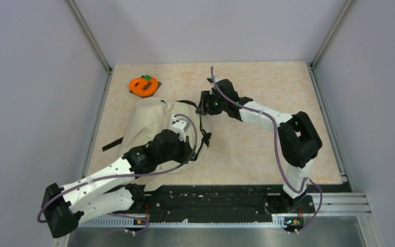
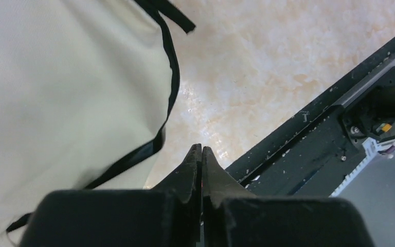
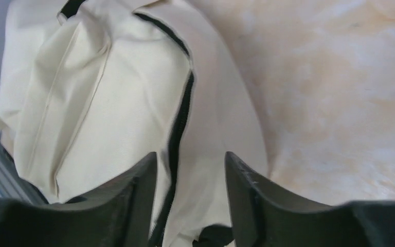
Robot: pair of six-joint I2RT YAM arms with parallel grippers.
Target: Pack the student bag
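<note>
A cream cloth bag [image 1: 146,116] with black trim lies on the left half of the table, its right edge rumpled. At that edge's far end, my right gripper [image 1: 201,109] hovers with its fingers apart. Through the right wrist view, the bag's cloth [image 3: 211,128] and black trim [image 3: 182,113] show below and between the parted fingertips; contact cannot be made out. Over the near part of the bag is my left gripper, shut, with nothing visible between its fingers. The left arm hides some of the bag from above.
An orange ring-shaped item [image 1: 143,87] with a green part rests on a dark flat piece at the back left. A black strap [image 1: 112,144] sticks out left of the bag. The table's right half [image 1: 267,149] is bare apart from the right arm above it.
</note>
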